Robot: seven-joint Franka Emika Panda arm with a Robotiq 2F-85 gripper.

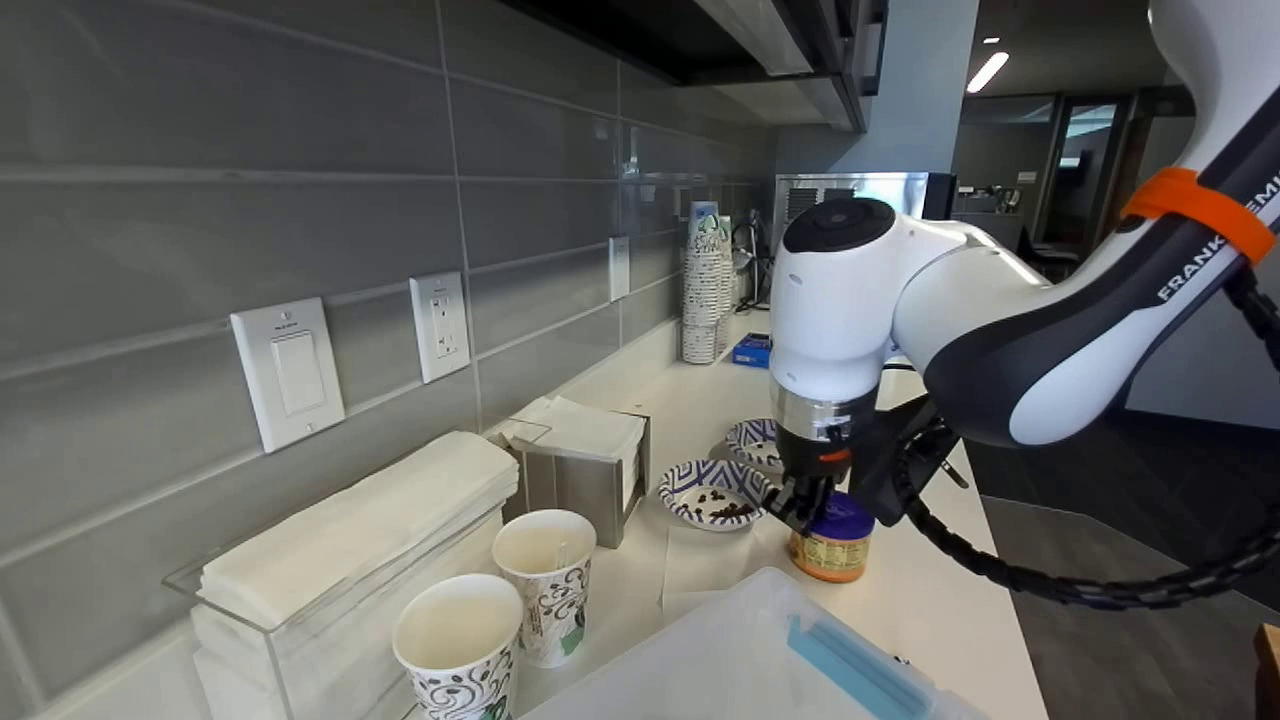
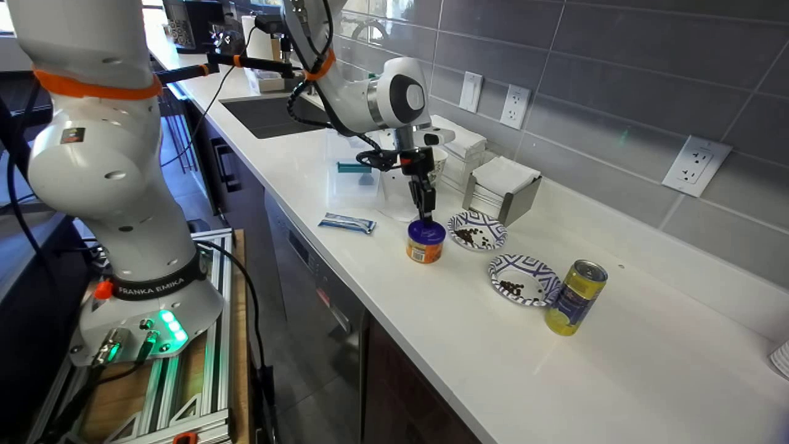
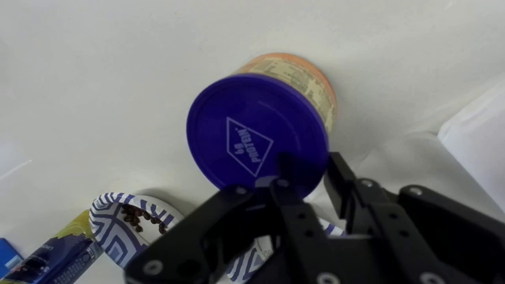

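Note:
An orange jar (image 2: 425, 251) with a purple lid (image 3: 241, 123) stands upright on the white counter (image 2: 458, 311). My gripper is at the lid's edge, pointing down, its fingers part way apart. In the wrist view, one finger (image 3: 285, 172) overlaps the lid and the other (image 3: 339, 172) lies just outside its rim. Nothing is clearly held between them, and whether either touches the lid cannot be told. Exterior view 1 has the hand partly covering the jar.
Two patterned bowls (image 2: 477, 216) with dark bits lie beside the jar, the farther one near a yellow-blue can (image 2: 575, 297). A napkin holder (image 2: 523, 203), paper cups (image 1: 546, 588), a clear container (image 1: 732, 660) and a wrapped bar (image 2: 347, 222) stand around. The counter's front edge is close.

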